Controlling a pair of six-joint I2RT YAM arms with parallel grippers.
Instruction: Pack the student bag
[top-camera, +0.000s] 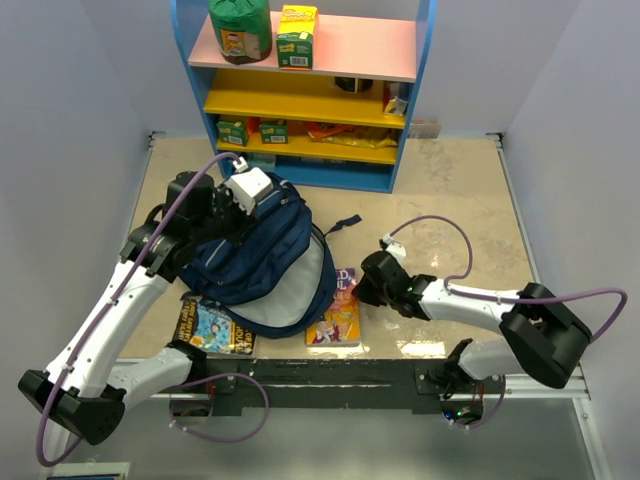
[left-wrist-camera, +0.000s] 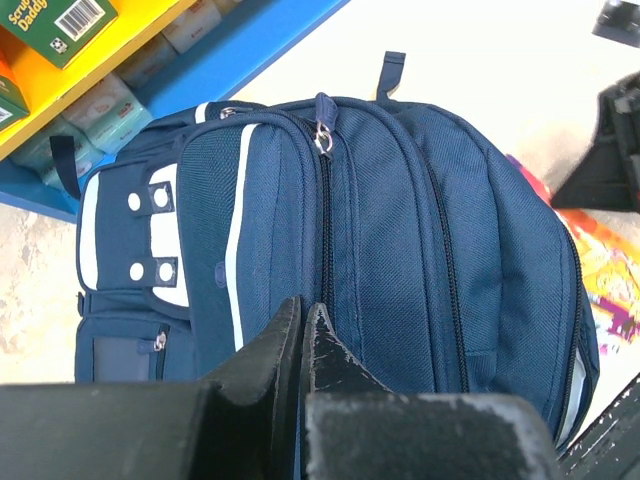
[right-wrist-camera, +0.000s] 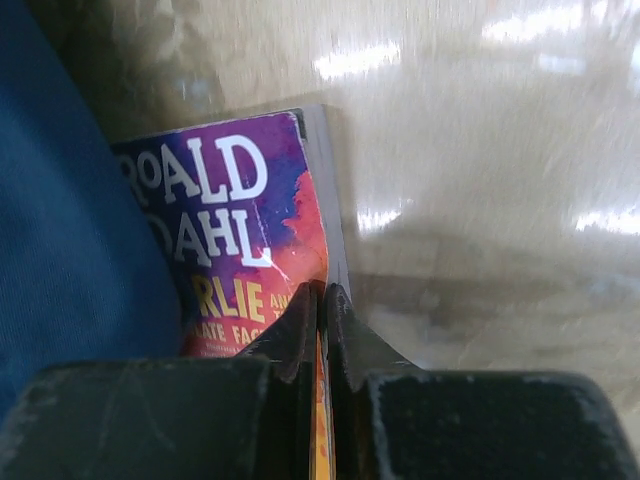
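Note:
The navy backpack lies on the table, its grey-white panel facing the front right. My left gripper is shut on the backpack's fabric, near the zip. Right of the bag is the Roald Dahl book, purple and orange, lying flat with its left part tucked behind the bag's edge. My right gripper is shut at the book's right edge, and nothing shows between its fingertips. A black-and-blue book lies at the front left, partly covered by the backpack and left arm.
A shelf unit with boxes, a green package and other goods stands at the back. A loose black strap sticks out from the bag. The table's right side is clear, apart from the right arm.

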